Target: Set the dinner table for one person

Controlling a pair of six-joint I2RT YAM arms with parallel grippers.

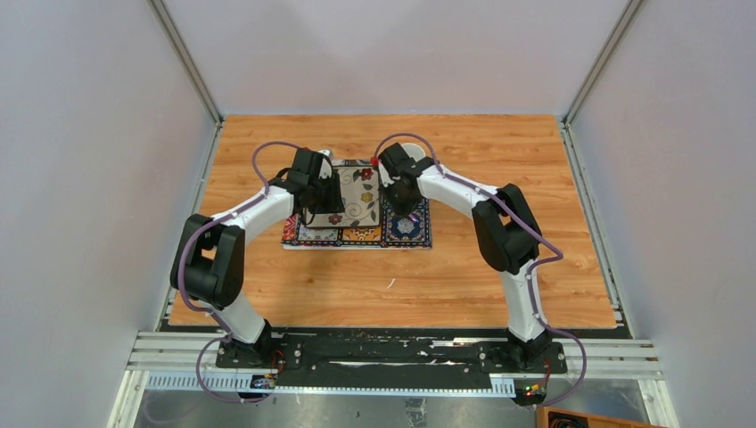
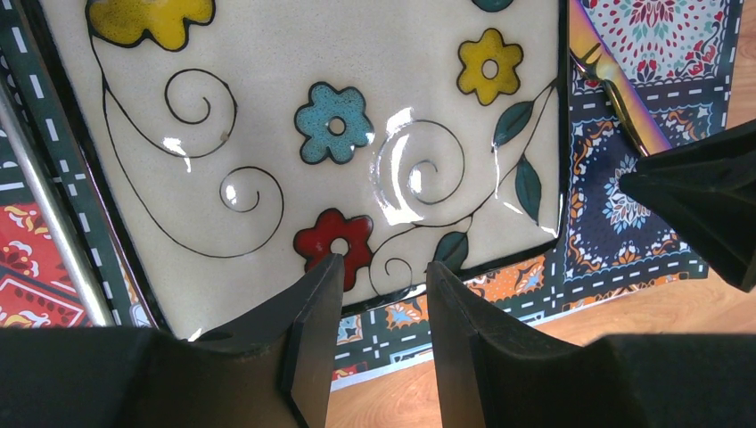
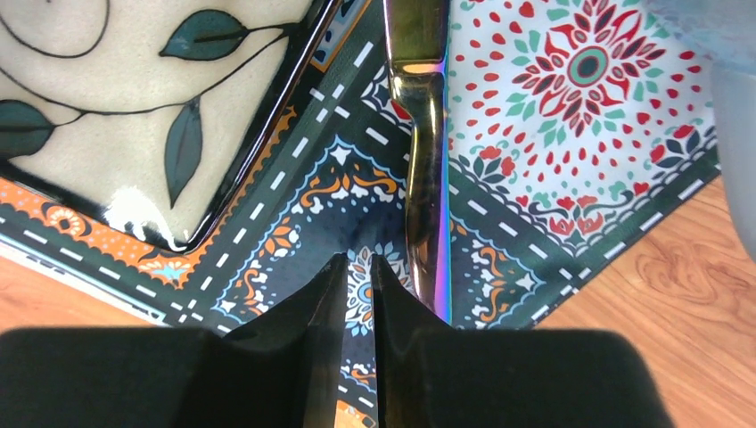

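A square flowered plate [image 1: 357, 205] rests on the patterned placemat [image 1: 407, 234]. My left gripper is over the plate's lower edge, open, fingers apart with nothing between them. A silvery utensil [image 2: 53, 223] lies left of the plate in the left wrist view. Right of it is an iridescent knife [image 3: 428, 178]; the dark shape over it in that view is the other gripper. My right gripper is just left of the knife handle's lower end, fingertips slightly apart, holding nothing.
A pale round vessel [image 1: 412, 150], partly hidden, stands at the back right, at the edge of the right wrist view too. The wooden table [image 1: 383, 294] is mostly clear in front and to both sides, apart from a small white strip in front.
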